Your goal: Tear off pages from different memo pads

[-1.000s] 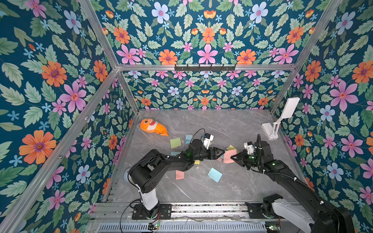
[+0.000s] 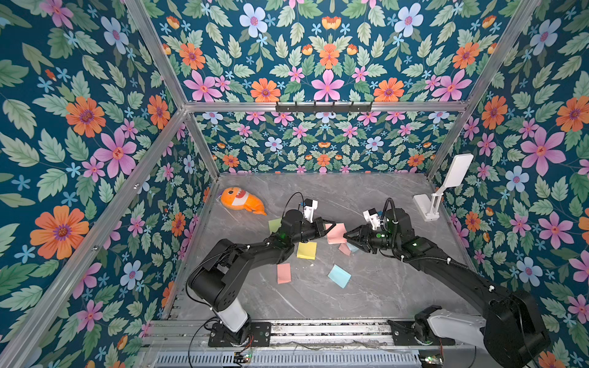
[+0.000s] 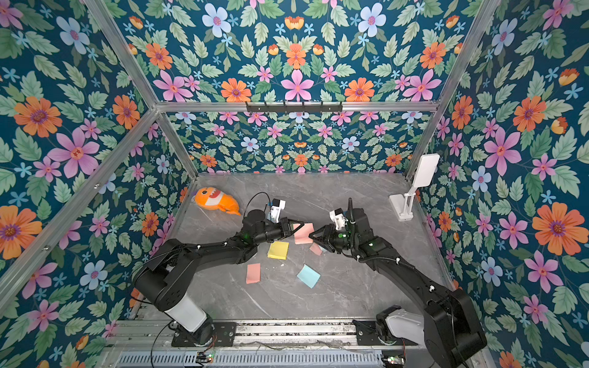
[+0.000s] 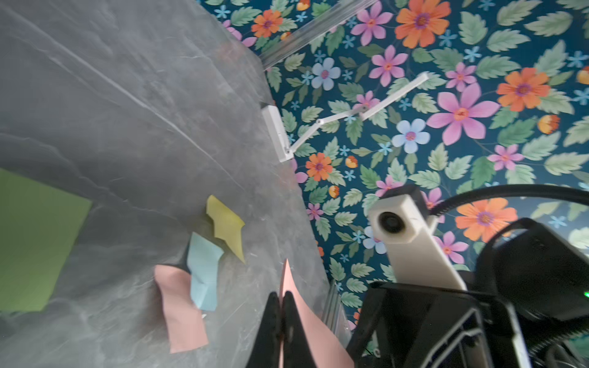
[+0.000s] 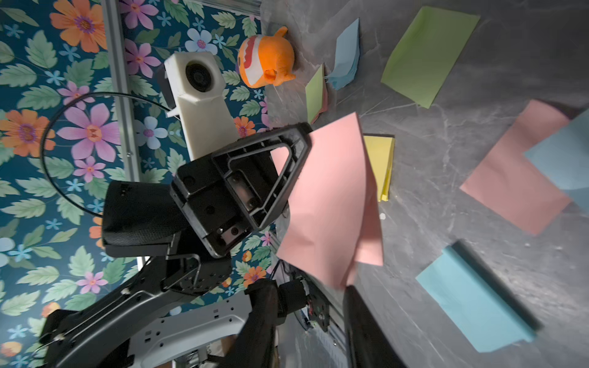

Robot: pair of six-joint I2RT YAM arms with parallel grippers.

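Note:
My left gripper is shut on the pink memo sheets (image 5: 325, 202), which hang in the air above the table. In the right wrist view at least two pink layers show, a wide front one and a second behind it. My right gripper stands part open, its fingertips apart, just below the sheets' lower corner; whether that corner touches a finger cannot be told. A yellow pad (image 2: 306, 250) lies under the left arm. Single pages lie around: pink (image 2: 283, 273), light blue (image 2: 339, 276) and green (image 5: 430, 55).
Below the right gripper, loose pink (image 4: 181, 306), blue (image 4: 205, 270) and yellow (image 4: 225, 225) pages lie close together. An orange plush toy (image 2: 241, 200) sits at the back left, a white lamp (image 2: 429, 207) at the back right. Front right table is bare.
Both grippers have moved left and slightly back, carrying the pink sheets away from above the loose pages on the right. More of those pages now shows.

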